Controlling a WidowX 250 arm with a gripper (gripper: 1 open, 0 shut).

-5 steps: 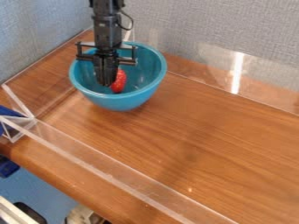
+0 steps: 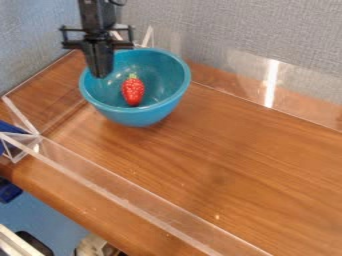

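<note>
My black gripper (image 2: 100,62) hangs over the left rim of a turquoise bowl (image 2: 160,98), at the upper left of the camera view. It looks shut, with nothing visible between its fingers. A red strawberry (image 2: 134,90) lies inside the bowl, below and to the right of the gripper.
The wooden surface (image 2: 227,175) is clear to the right and front of the bowl. Clear low panels edge it, with a grey textured wall (image 2: 267,35) behind. A white lattice piece and a blue object (image 2: 10,138) are at the left edge.
The gripper has risen out of the bowl and moved left, leaving the strawberry in plain view inside it.
</note>
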